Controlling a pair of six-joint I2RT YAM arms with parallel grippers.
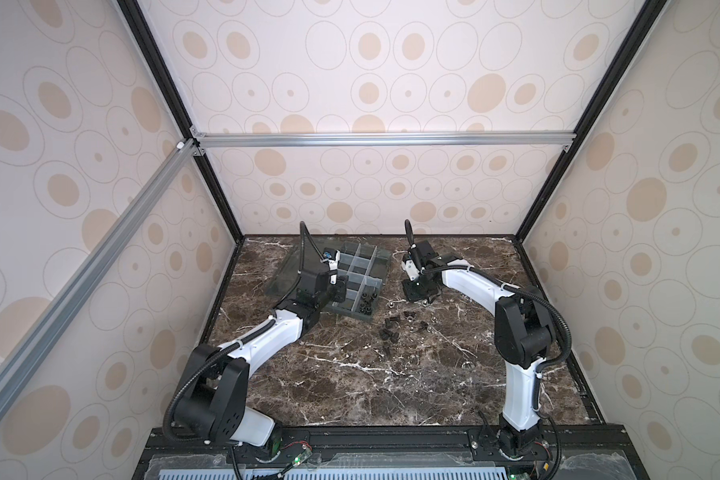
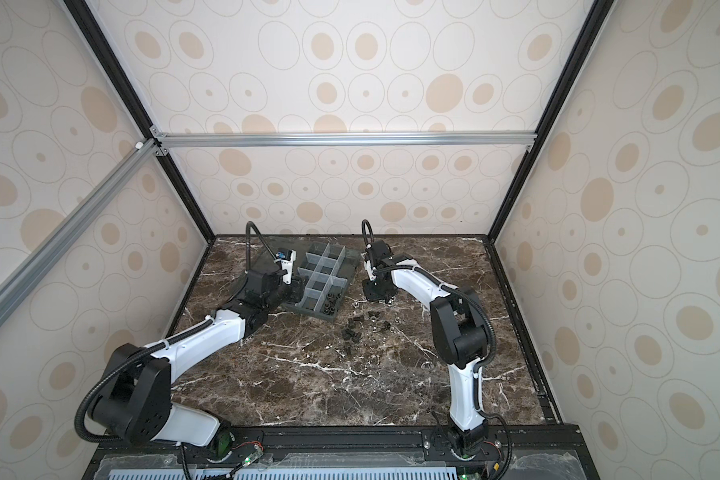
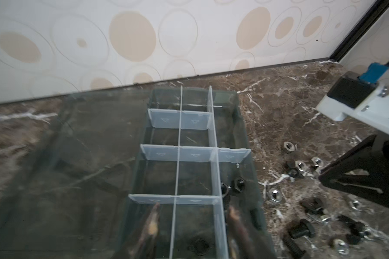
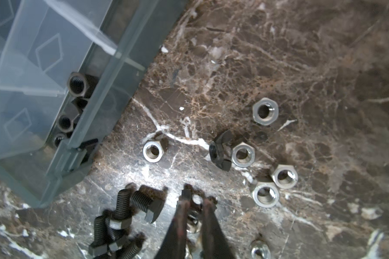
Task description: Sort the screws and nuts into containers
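Observation:
The grey divided box (image 3: 242,125) is at the back left of the table. My left gripper is over its near compartments, fingers wide apart and nothing held. Dark nuts (image 4: 77,84) lie in the right-hand column. On the marble, silver nuts (image 4: 265,111) are scattered right of the box, with a dark nut (image 4: 216,153) among them. Dark screws (image 4: 122,203) form a small pile by the box's near corner. My right gripper points down beside that pile, with a narrow gap between its fingers. Metal shows in the gap; whether it is gripped is unclear.
The box's flat lid (image 3: 82,172) spreads out to its left. Bare marble (image 1: 360,384) fills the front of the table. In the left wrist view the right arm (image 3: 363,168) stands close to the box's right side.

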